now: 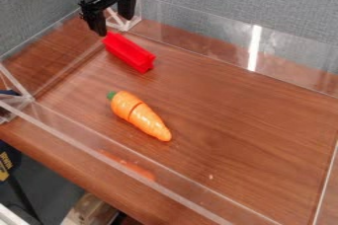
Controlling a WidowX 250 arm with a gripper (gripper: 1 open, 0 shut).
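Note:
My black gripper hangs at the top left, above a red block lying on the wooden floor of the clear-walled enclosure. Whether its fingers are open or shut is hard to make out. A toy carrot, orange with a green tip and segment lines, lies lower in the middle of the floor, apart from the block.
Transparent walls surround the wooden surface. The right half of the floor is clear. Some dark and wooden items lie outside at the lower left.

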